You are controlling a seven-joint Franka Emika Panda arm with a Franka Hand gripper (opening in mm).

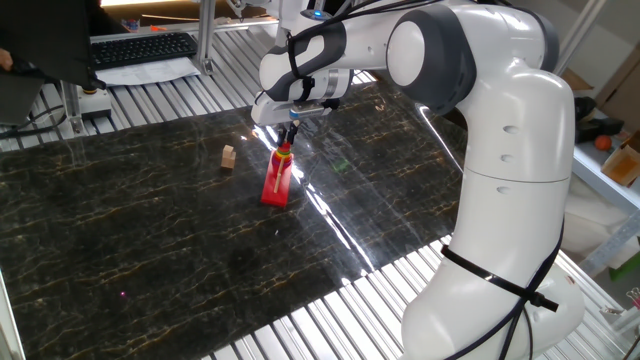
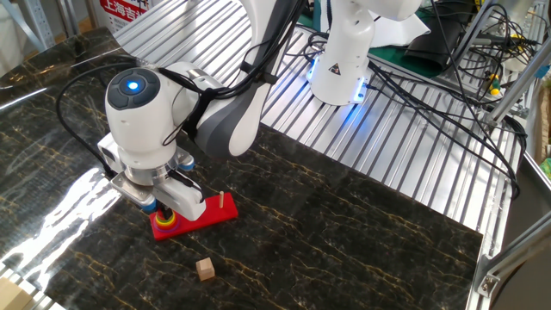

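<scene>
On the dark marbled tabletop lies a red board (image 2: 215,213) with a bare wooden peg (image 2: 221,200) standing toward one end. At its other end is a small stack of coloured rings (image 2: 165,221), yellow and red among them. My gripper (image 1: 289,138) points down right over this ring stack, its dark fingers at the top of it. Whether the fingers are closed on a ring or stand apart is too small to make out in either view. In the second exterior view the white hand partly covers the stack and the fingertips.
A small pale wooden block (image 2: 205,269) sits apart from the board on the tabletop, also visible in the first exterior view. A keyboard (image 1: 143,48) rests beyond the table's far edge. Wide stretches of tabletop around the board are clear.
</scene>
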